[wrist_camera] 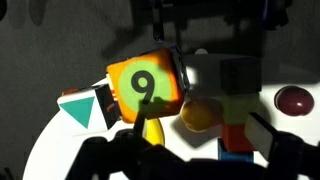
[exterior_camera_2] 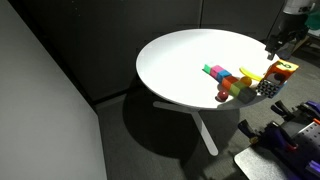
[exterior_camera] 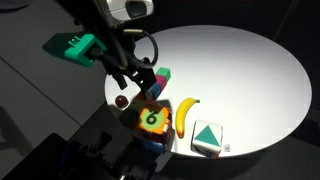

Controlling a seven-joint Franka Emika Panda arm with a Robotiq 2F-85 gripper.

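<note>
My gripper (exterior_camera: 138, 91) hangs over the near-left part of the white round table, with its fingers apart and nothing held between them. Below and close to it stands an orange number cube (exterior_camera: 153, 121), its green face showing a 6; the wrist view shows a 9 on its top. A row of coloured blocks (exterior_camera_2: 229, 82) lies beside the cube, partly hidden by the gripper in the first exterior view. From the wrist, the red block (wrist_camera: 234, 135) of this row appears between the dark fingers. An orange round fruit (wrist_camera: 201, 114) sits between cube and row.
To the cube's right lie a yellow banana (exterior_camera: 181, 115) and a white cube with a green triangle (exterior_camera: 207, 138). A dark red ball (exterior_camera: 121, 101) rests on the left near the table edge. The far and right parts of the white table (exterior_camera: 245, 70) are bare.
</note>
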